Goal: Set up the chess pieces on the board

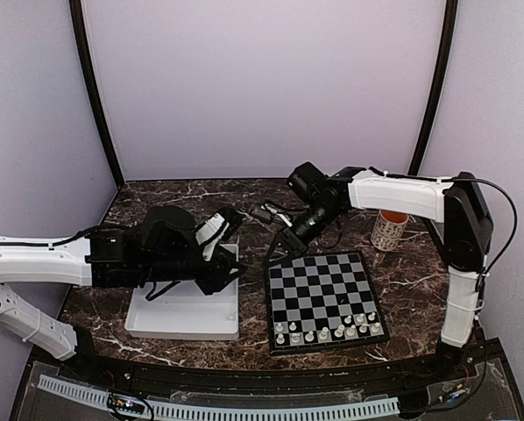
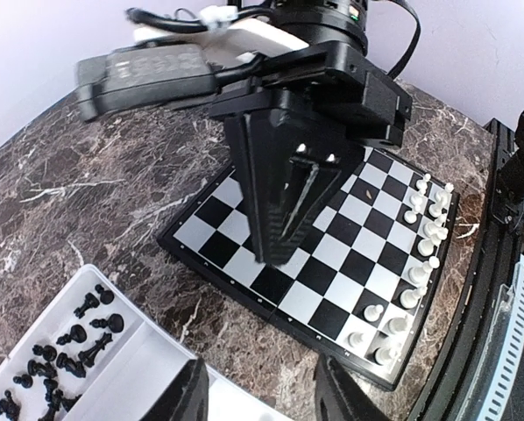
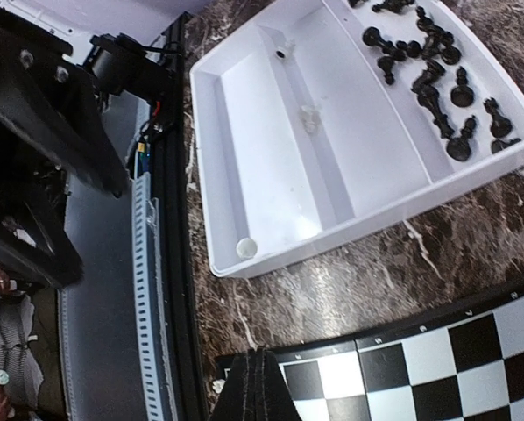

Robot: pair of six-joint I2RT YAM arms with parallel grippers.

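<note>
My left gripper is open and empty, its fingers spread wide above the tray's edge. My right gripper is shut with nothing between its fingertips, near the board's far left corner. A small white piece (image 3: pixel 246 248) lies in the tray's near corner, outside both grippers. Two more white pieces, one standing out at the divider (image 3: pixel 284 52) and another (image 3: pixel 309 118), rest in the tray. The chessboard (image 1: pixel 319 289) carries a cluster of white pieces (image 2: pixel 413 296) along its front side.
The white tray (image 1: pixel 183 334) lies left of the board, with several black pieces (image 3: pixel 429 98) in its back compartment. An orange and white cup (image 1: pixel 389 230) stands at the back right. Most of the board's middle is clear, and the arms' ends stay close together.
</note>
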